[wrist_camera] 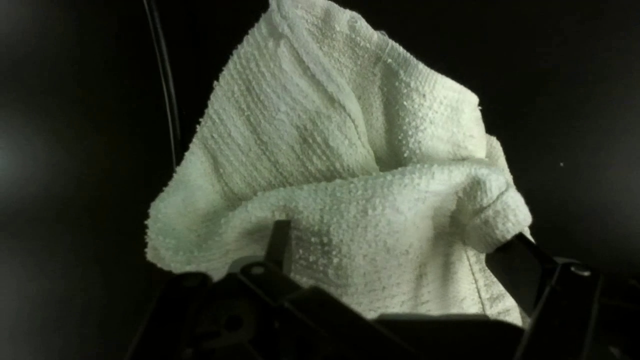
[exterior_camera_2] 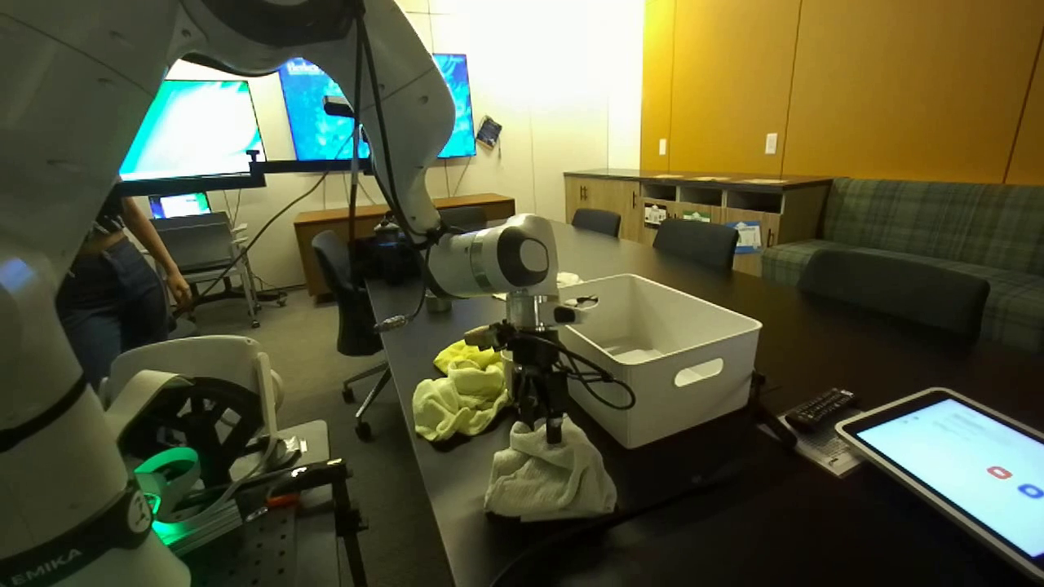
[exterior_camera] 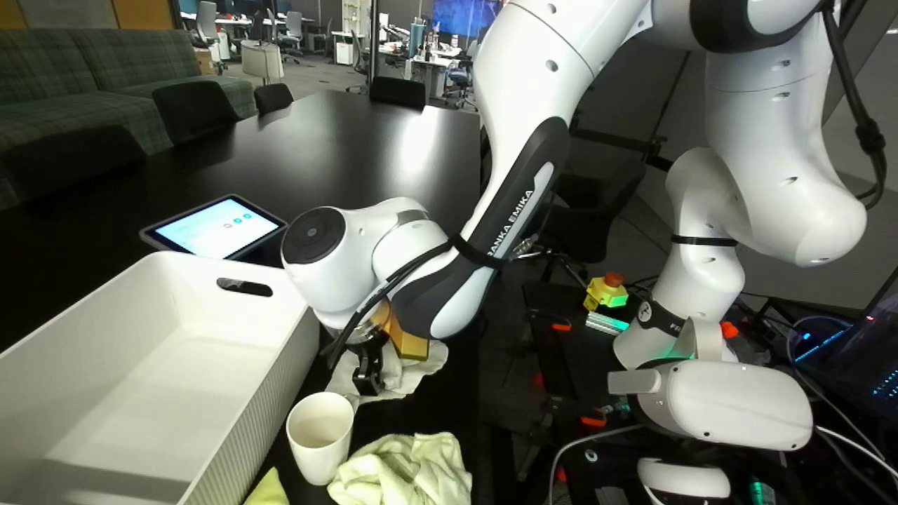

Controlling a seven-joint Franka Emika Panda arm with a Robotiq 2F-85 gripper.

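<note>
A crumpled white towel [wrist_camera: 360, 228] lies on the black table, with a raised fold across its middle. My gripper is open over that fold, its fingers spread wide, one [wrist_camera: 279, 243] against or just above the cloth and the other [wrist_camera: 519, 264] by its right edge. In the second exterior view the fingers reach down to the top of the towel [exterior_camera_2: 553, 474]. From the first exterior view, the gripper [exterior_camera: 367, 383] partly covers the towel [exterior_camera: 412, 374]; whether the fingertips press into it is hard to tell.
An empty white bin [exterior_camera: 252, 379] stands close beside the arm. A white mug [exterior_camera: 320, 433] and a pale yellow-green towel [exterior_camera: 408, 471] sit near the gripper. A tablet [exterior_camera: 217, 227] lies beyond the bin. The far table is clear.
</note>
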